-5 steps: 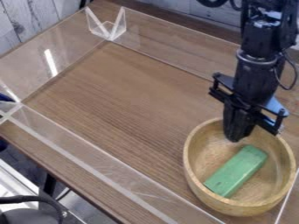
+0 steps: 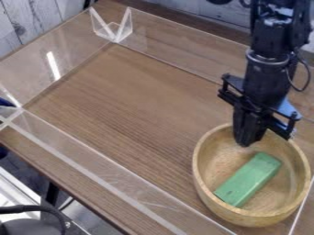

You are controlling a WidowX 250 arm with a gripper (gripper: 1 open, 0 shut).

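A tan round bowl [image 2: 207,191] sits at the lower right of the table, with a green rectangular block [image 2: 247,179] lying inside it. The black gripper [image 2: 245,139] hangs just above the far part of the bowl, its tip pointing down, shut, with nothing visible between its fingers.
The wooden table [image 2: 117,101] is clear to the left of the bowl, with clear plastic edging along its left side. A small clear bracket [image 2: 113,27] stands at the back left. Black cables lie at the lower left, off the table.
The arm and gripper have shifted very slightly; the bowl and green block have stayed in place.
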